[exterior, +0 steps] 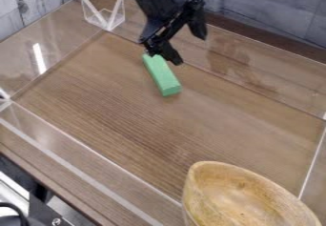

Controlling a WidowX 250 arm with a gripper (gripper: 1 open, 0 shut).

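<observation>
The black gripper [156, 47] hangs at the upper middle of the camera view, open, just above the far end of a green block [163, 77]. The block lies lengthwise on the brown wooden table [102, 125]. Whether the fingertips touch the block is hard to tell.
A large beige bowl [227, 194] sits at the lower right. A clear V-shaped stand stands at the upper left. The middle and right of the table are otherwise clear.
</observation>
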